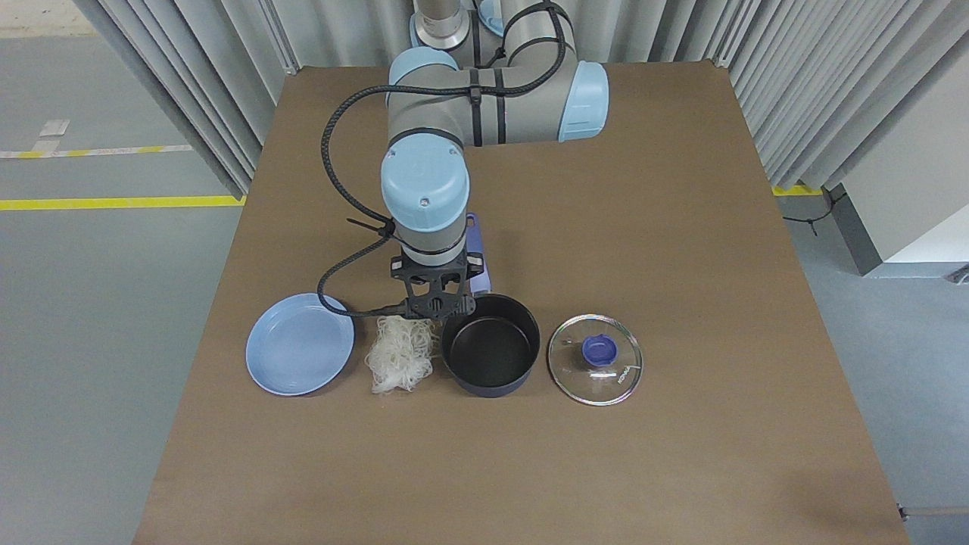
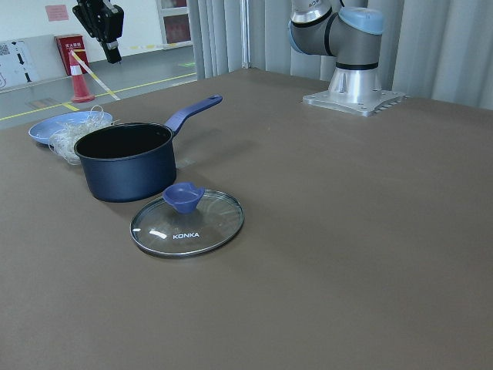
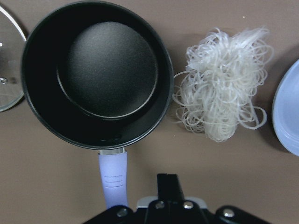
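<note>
My gripper hangs above the table, over the handle side of the dark saucepan; in the left view it sits high at the top. Its fingertips are too unclear to show whether it is open or shut. A loose pile of pale noodles lies on the table between the saucepan and the blue plate, which looks empty. The pan's purple handle points toward the arm's base. A glass lid with a blue knob lies on the other side of the pan.
The brown table is clear in front and to the right. The arm's base stands at the back edge, before grey curtains.
</note>
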